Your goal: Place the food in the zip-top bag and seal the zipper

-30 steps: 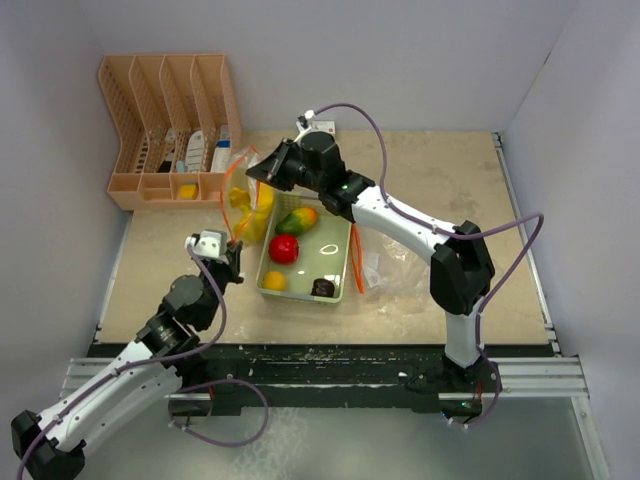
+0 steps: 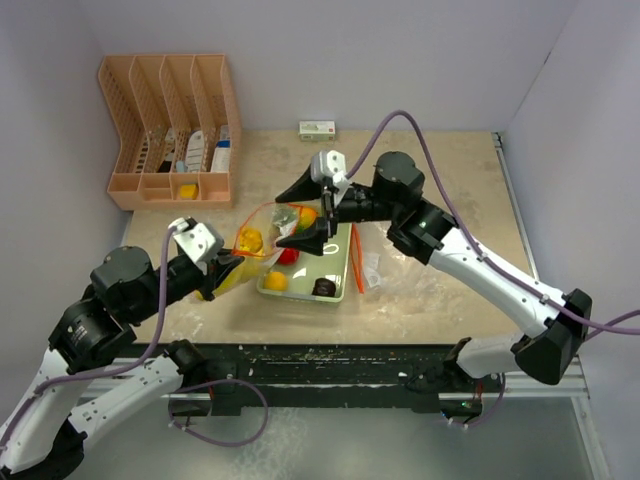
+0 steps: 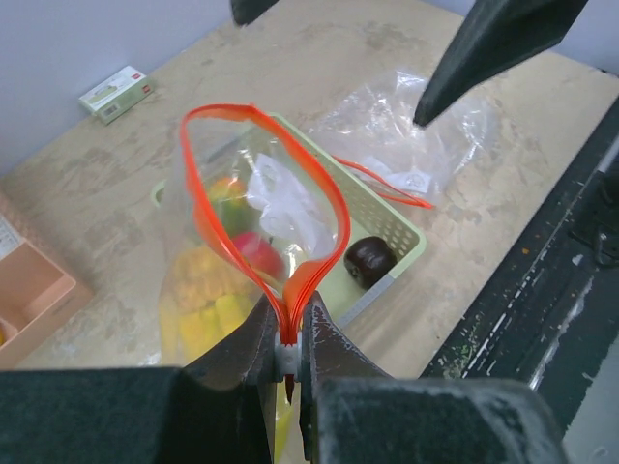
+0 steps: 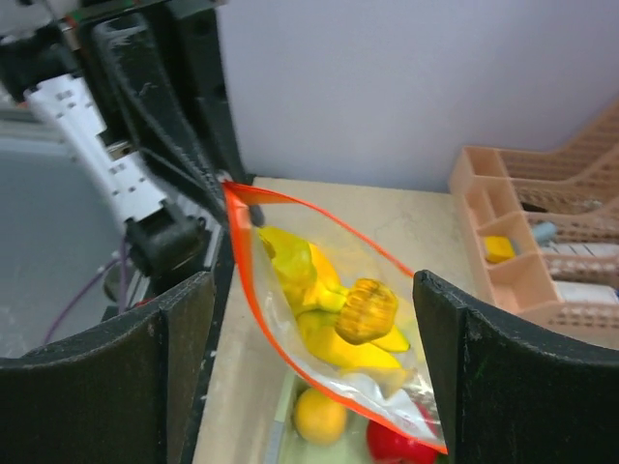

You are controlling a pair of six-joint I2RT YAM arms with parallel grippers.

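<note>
A zip top bag (image 3: pixel 184 290) with an orange zipper holds yellow food, seen through its plastic. My left gripper (image 2: pixel 232 256) is shut on the bag's zipper edge. My right gripper (image 2: pixel 295 215) is open over the bag's mouth, apart from it in the left wrist view; in the right wrist view the mouth spreads between and below its fingers. The green tray (image 2: pixel 340 280) under them holds a red fruit (image 4: pixel 392 445), an orange fruit (image 4: pixel 319 416), a mango-like fruit (image 2: pixel 308 218) and a dark round item (image 3: pixel 370 261).
A peach organizer (image 2: pixel 125 190) stands at the back left and a small box (image 2: pixel 317 130) at the back. Another bag with orange zipper (image 3: pixel 406 126) lies right of the tray. The right of the table is otherwise clear.
The left gripper has moved up and toward the front with the bag, which has swung partly over the tray. The right gripper, at the bag's edge a second ago, is now apart and has moved right and lower in the top view.
</note>
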